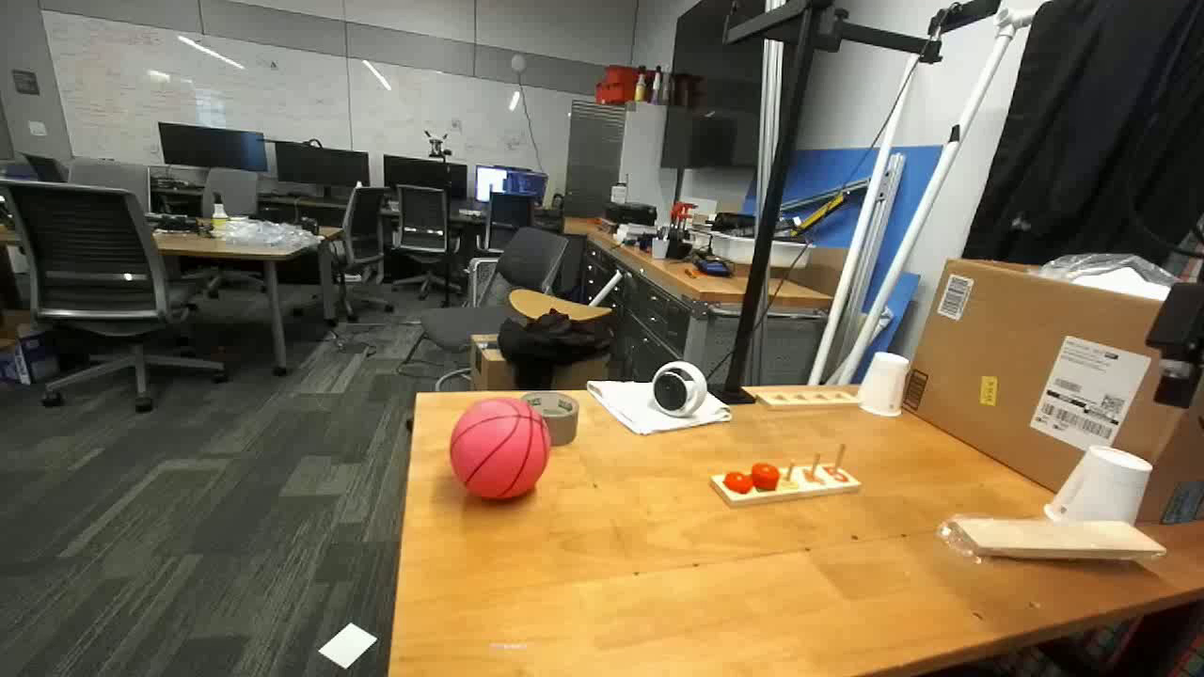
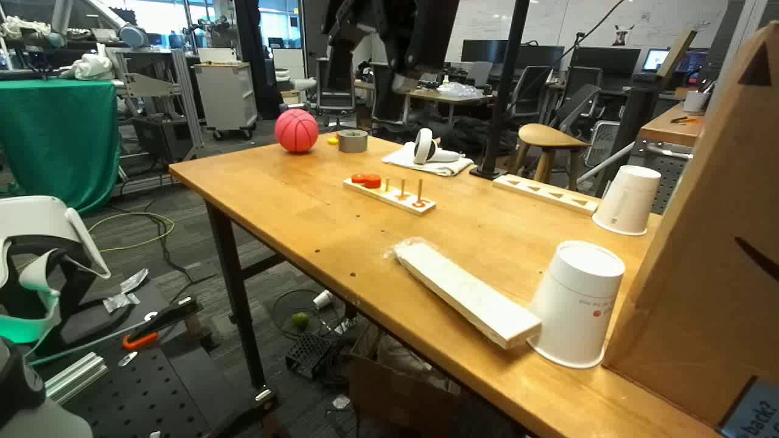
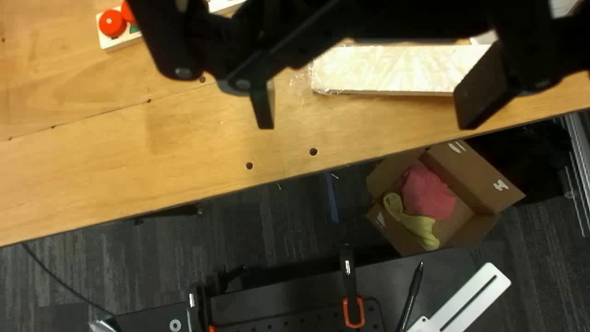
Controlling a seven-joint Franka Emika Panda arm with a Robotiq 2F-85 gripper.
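In the wrist view my gripper hangs above the table's front edge, fingers wide apart, holding nothing. Beyond the fingers lies a pale wooden block (image 3: 398, 69) in clear wrap, on the tabletop and apart from them. A wooden peg board (image 2: 391, 197) stands mid-table, two red pieces (image 1: 752, 479) at one end and bare pegs at the other. A pink ball (image 1: 499, 448) rests near the far left corner, beside a roll of grey tape (image 2: 352, 141). Two upside-down white cups (image 2: 577, 303) (image 1: 883, 384) stand near the cardboard box.
A large cardboard box (image 1: 1016, 372) closes off one end of the table. At the back are a white cloth (image 1: 643, 404) bearing a round white device (image 1: 678, 390), a flat wooden tray (image 2: 544, 193) and a black post (image 2: 509, 87). The front middle of the tabletop is clear.
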